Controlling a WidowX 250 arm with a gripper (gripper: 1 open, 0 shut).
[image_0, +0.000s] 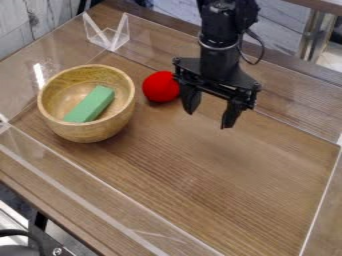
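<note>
My gripper (213, 101) hangs in the upper middle, black, its two fingers spread apart above the wooden table (227, 185), with nothing visible between them. Just left of it lies a red round object (159, 86), partly behind the gripper's left side. At the left stands a wooden bowl (110, 125) holding a green oblong block (88, 105).
A clear plastic object (104, 30) is at the back left. Black cabling shows at the bottom left corner. The middle, front and right of the table are bare.
</note>
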